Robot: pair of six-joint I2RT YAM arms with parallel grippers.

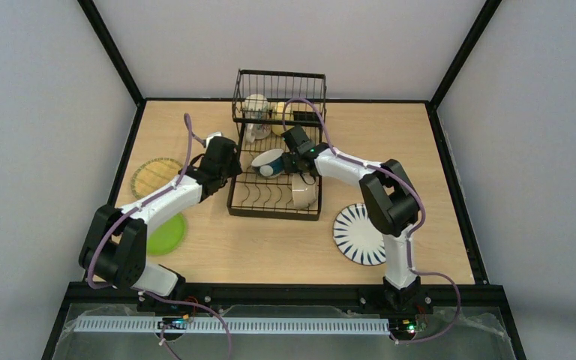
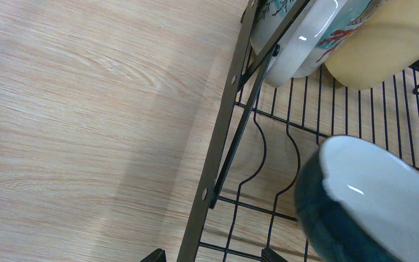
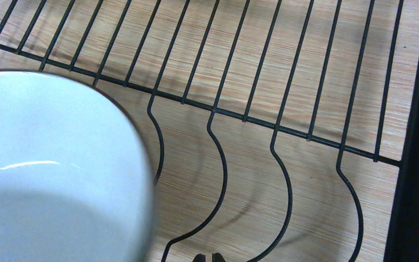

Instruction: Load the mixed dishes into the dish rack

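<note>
A teal cup (image 1: 277, 166) with a white inside is tilted over the middle of the black dish rack (image 1: 274, 214). My right gripper (image 1: 288, 162) is shut on it from the right; the exact grasp is hidden. In the right wrist view the cup's white inside (image 3: 60, 164) fills the left side. At the rack's left edge my left gripper stands open, empty, the cup off to its right. A white mug (image 1: 304, 192) lies in the rack's front right. Under the upper shelf are a patterned mug (image 2: 327, 33) and a yellow mug (image 2: 382, 49).
To the left on the table lie a green plate (image 1: 166, 235) and a yellow patterned plate (image 1: 154, 177), partly covered by my left arm. A blue-striped white plate (image 1: 358, 235) sits to the right. The rack's front left wires are bare.
</note>
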